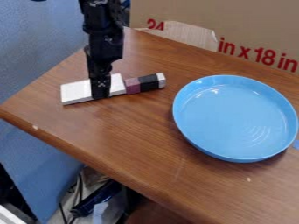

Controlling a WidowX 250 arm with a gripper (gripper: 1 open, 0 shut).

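My black gripper [100, 87] is down at a white and dark bar-shaped object [77, 91], its tip over the white part. The object lies on the wooden table, with pink and black segments [146, 82] at its right end. Whether the fingers are open or shut on it does not show clearly. A light blue plate [233, 118] sits to the right.
The wooden table [140, 149] is clear in front of the object and left of the plate. A cardboard box [246, 31] stands behind it. The table's left edge drops away near a blue wall, with clutter below.
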